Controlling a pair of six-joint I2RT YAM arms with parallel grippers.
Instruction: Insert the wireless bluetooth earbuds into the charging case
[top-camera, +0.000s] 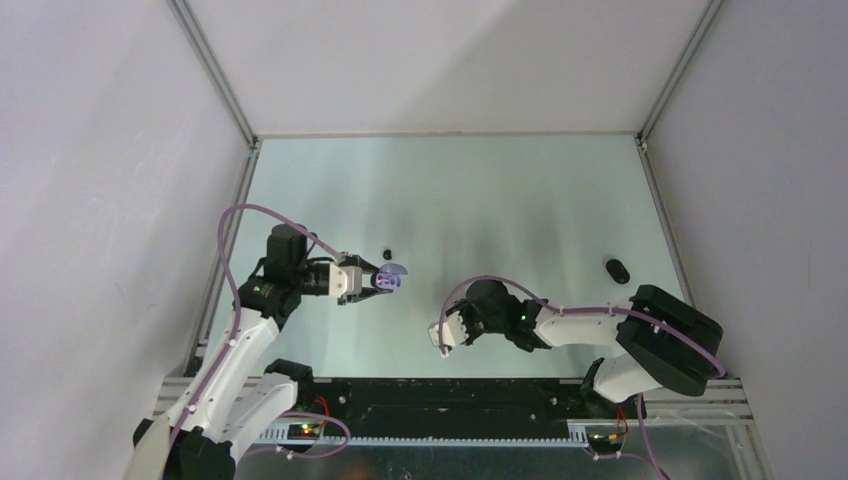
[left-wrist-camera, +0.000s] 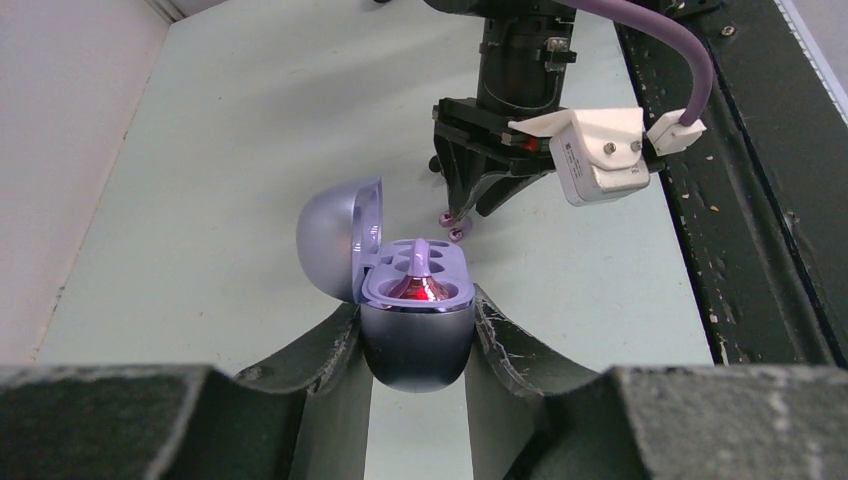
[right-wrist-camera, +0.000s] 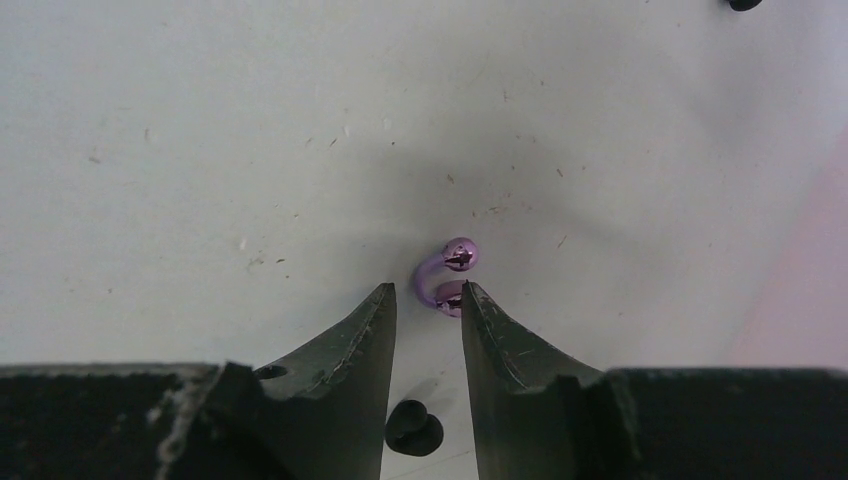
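Observation:
A lilac charging case (top-camera: 389, 280) (left-wrist-camera: 417, 336) with its lid up is held by my left gripper, shut on its body; a red light glows in its well. A curved purple earbud (right-wrist-camera: 459, 254) lies on the board, with a purple ball at each end. My right gripper (top-camera: 452, 325) is just over it, part open, fingertips either side near the earbud; whether they touch it I cannot tell. In the top view the right arm hides the earbud.
A small black piece (right-wrist-camera: 414, 428) lies near the purple earbud, another small black piece (top-camera: 387, 253) behind the case, and a black oval case (top-camera: 617, 270) at the right. The back of the board (top-camera: 450, 180) is clear.

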